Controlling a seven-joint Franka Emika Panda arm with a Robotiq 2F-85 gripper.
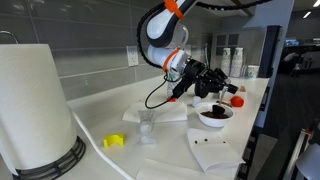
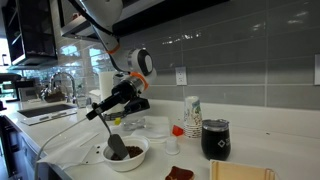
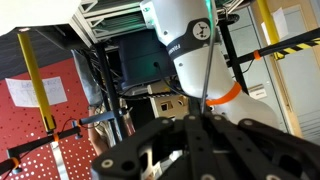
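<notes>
A white bowl stands on the counter, with dark reddish-brown contents. Leaning in it is a dark grey spatula, its blade down in the bowl and its thin handle slanting up toward my gripper. In exterior view 1 the black gripper hangs just above the bowl. It is shut, with the spatula's thin handle held between its fingertips. The wrist view shows the white arm and the room, with the black gripper across the bottom and no bowl visible.
In front of the bowl lies a white paper towel with dark crumbs on it. A clear glass and a yellow item are to the left. Stacked cups, a black tumbler and a wooden tray line the other side.
</notes>
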